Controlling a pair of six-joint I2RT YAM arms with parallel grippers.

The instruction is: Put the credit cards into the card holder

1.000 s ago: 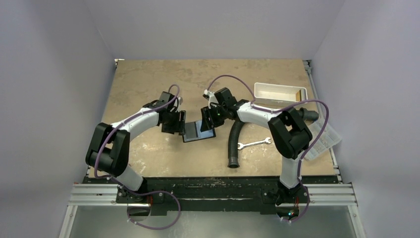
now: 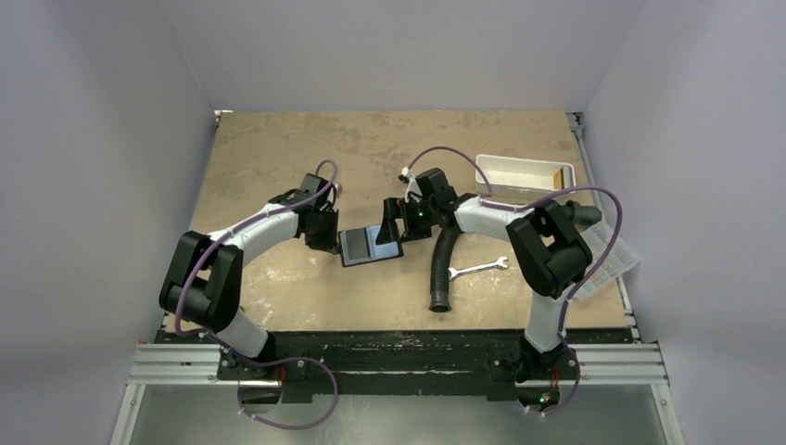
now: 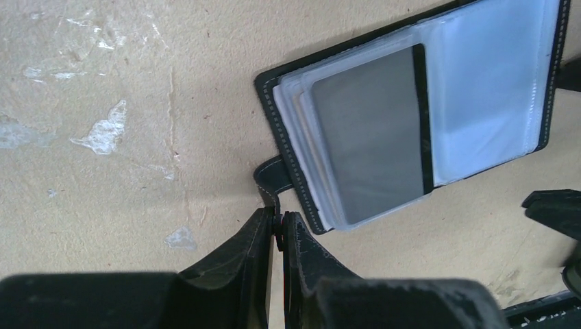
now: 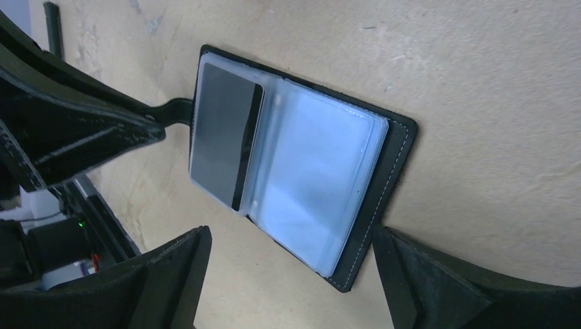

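An open black card holder (image 2: 373,243) with clear sleeves lies flat mid-table, a dark grey card (image 3: 366,137) in the left sleeves and a pale blue, translucent sleeve (image 4: 315,171) on the right. My left gripper is shut on the holder's black strap (image 3: 273,171) at the left edge. My right gripper stands open over the holder's right edge, one finger (image 4: 438,281) beside that edge, nothing between them.
Right of the holder lie a black ribbed hose (image 2: 440,287) and a wrench (image 2: 477,268). A white box (image 2: 519,171) stands at the back right, with a clear plastic case (image 2: 607,269) at the right edge. The table's back left is clear.
My left gripper has shut on the strap since a second ago. My right gripper moved rightward over the holder's right part.
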